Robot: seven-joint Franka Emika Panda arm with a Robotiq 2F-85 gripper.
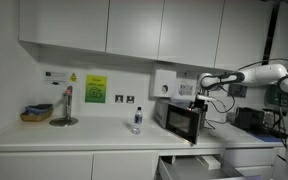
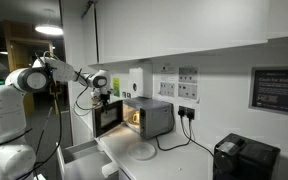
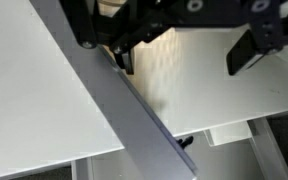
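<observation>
The microwave (image 2: 159, 116) stands on the counter with its dark door (image 2: 108, 117) swung open and its lit inside showing. In exterior view 1, that door (image 1: 184, 121) is angled outward from the body. My gripper (image 1: 199, 104) is at the top of the door near its free edge. From the wrist, the open gripper has its fingers wide apart, and the grey edge of the door (image 3: 134, 110) runs slantwise beside the left finger (image 3: 125, 62). Nothing is clasped between the fingers. Whether the finger touches the door cannot be made out.
An open drawer (image 2: 82, 163) juts out below the counter. A white plate (image 2: 142, 151) lies before the microwave, and a black coffee machine (image 2: 244, 158) stands farther right. A bottle (image 1: 137, 121) and a tap (image 1: 68, 105) are on the left counter, with clear surface between them.
</observation>
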